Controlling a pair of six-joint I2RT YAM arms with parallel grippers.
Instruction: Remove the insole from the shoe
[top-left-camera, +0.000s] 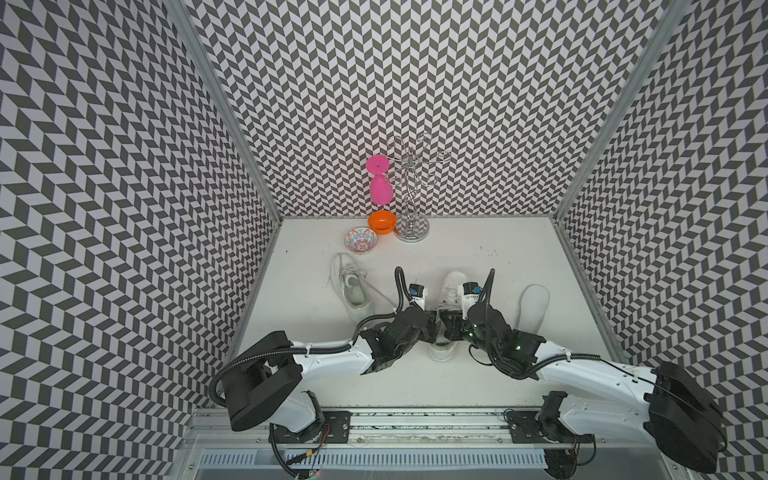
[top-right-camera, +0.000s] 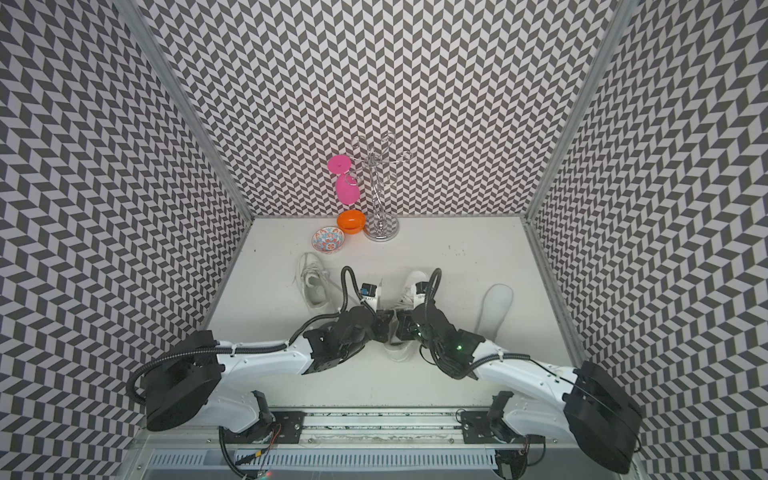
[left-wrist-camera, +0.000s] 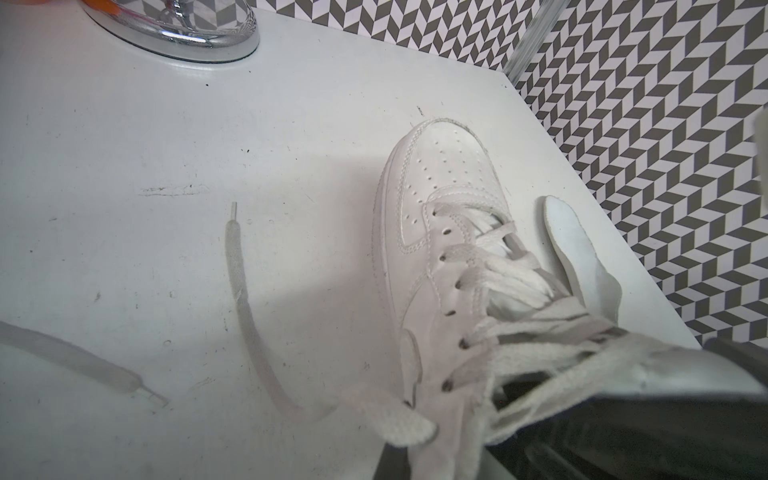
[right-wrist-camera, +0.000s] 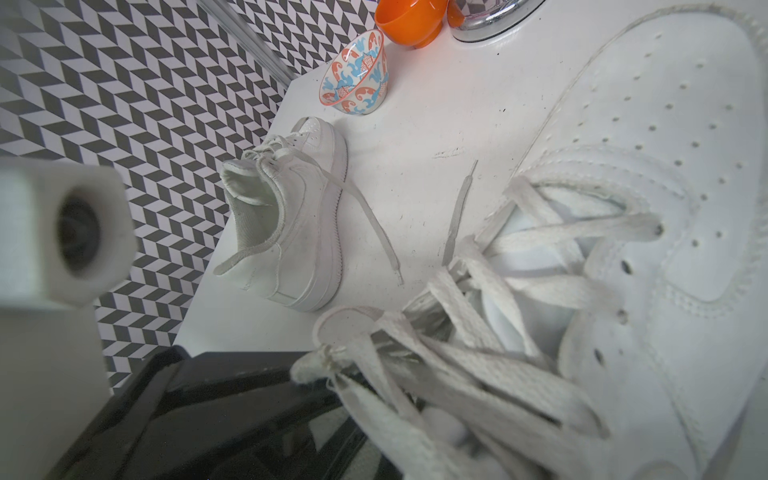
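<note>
The white laced shoe (top-left-camera: 452, 284) stands mid-table, toe away from me, with both grippers at its opening. My left gripper (top-left-camera: 433, 323) is shut on the shoe's left collar edge, dark fingers (left-wrist-camera: 392, 464) showing either side of it. Over the opening my right gripper (top-left-camera: 449, 326) is shut; laces and the shoe hide its tips, so what lies between them does not show. Inside the shoe, no insole can be made out. One pale insole (top-left-camera: 532, 307) lies flat on the table to the right. A second white shoe (right-wrist-camera: 288, 208) rests at left.
Behind the shoes sit a patterned bowl (top-left-camera: 361, 240), an orange bowl (top-left-camera: 382, 222) and a chrome stand (top-left-camera: 412, 229) with a pink item (top-left-camera: 381, 189). Loose laces trail between the shoes. The back right of the table is free; the two grippers nearly touch.
</note>
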